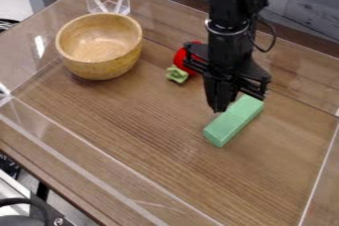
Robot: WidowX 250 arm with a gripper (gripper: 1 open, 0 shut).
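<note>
The black robot arm reaches down from the top centre to my gripper (220, 97), whose tip hangs just above and left of a green bar (233, 121) lying on the wooden table. A red object (188, 59) sits behind the gripper, partly hidden, with a small green piece (176, 73) at its lower left. The gripper looks narrow; whether anything is between its fingers is not visible.
A tan bowl (99, 56) stands at the upper left, with a white object (109, 2) behind it. The front and left of the wooden table (133, 151) are clear.
</note>
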